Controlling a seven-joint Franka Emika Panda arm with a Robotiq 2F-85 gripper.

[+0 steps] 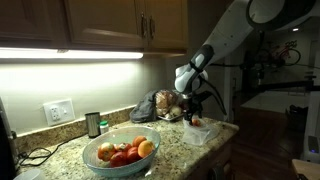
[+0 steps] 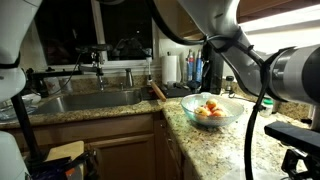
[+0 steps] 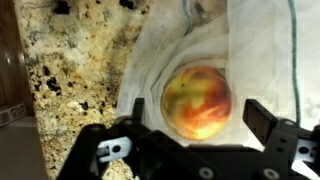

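In the wrist view, a red and yellow fruit (image 3: 196, 102), perhaps a peach or an apple, lies on the whitish, see-through plastic bag (image 3: 150, 62). The open gripper is over it, one fingertip to each side of the fruit's lower part and nothing gripped. At the far end of the counter in exterior view 1, the gripper (image 1: 196, 112) hangs low over the pale bag (image 1: 200, 132); a bit of reddish fruit shows there. Exterior view 2 has only part of the bag (image 2: 262, 170) at its lower edge.
A wide bowl (image 1: 92, 153) of several fruits stands on the granite counter (image 1: 172, 143). Dark and clear bags of goods (image 1: 146, 108) sit against the back wall. The counter's front edge drops off near the pale bag. Bare granite lies between bowl and bag.
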